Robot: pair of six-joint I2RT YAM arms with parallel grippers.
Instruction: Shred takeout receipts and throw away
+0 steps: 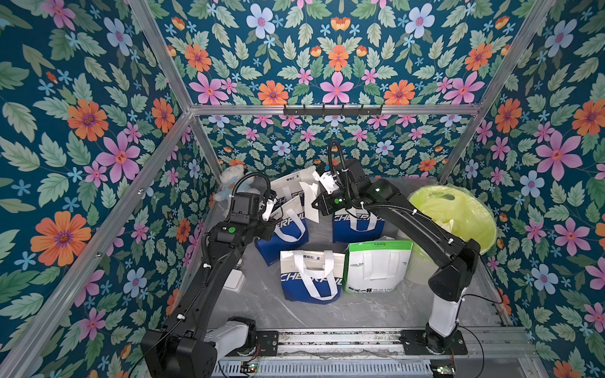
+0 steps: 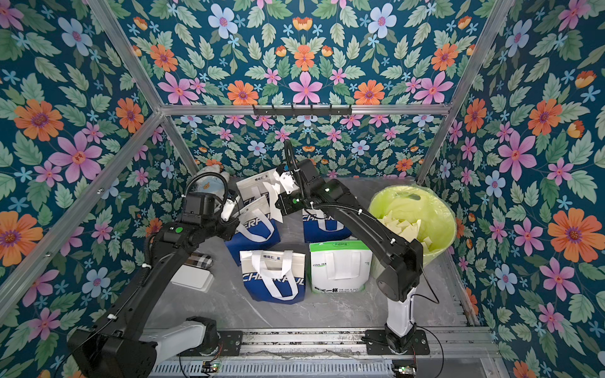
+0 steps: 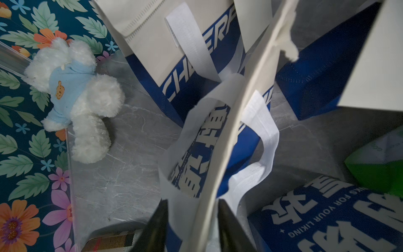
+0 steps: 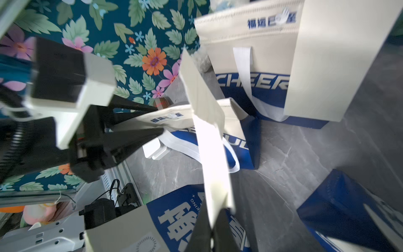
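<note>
A strip of cream receipt paper (image 4: 214, 168) stands up from my right gripper, whose fingers are shut on its lower end. In the top left view this gripper (image 1: 319, 204) hangs over the back of the table. My left gripper has its fingers apart, with the cream upper edge (image 3: 222, 155) of a blue-and-cream bag running between them. That bag (image 1: 283, 236) stands tilted below the left arm. Another cream sheet (image 4: 340, 58) hangs in front of the rear bag (image 4: 260, 54). Cream scraps (image 2: 403, 231) lie in the lime-green lined bin (image 2: 435, 208).
A front blue-and-cream bag (image 1: 310, 283) and a green-and-white bag (image 1: 378, 267) stand near the front. One more blue bag (image 1: 358, 228) is behind them. A plush toy (image 3: 79, 92) sits at the back left, a white box (image 2: 193, 277) at the left.
</note>
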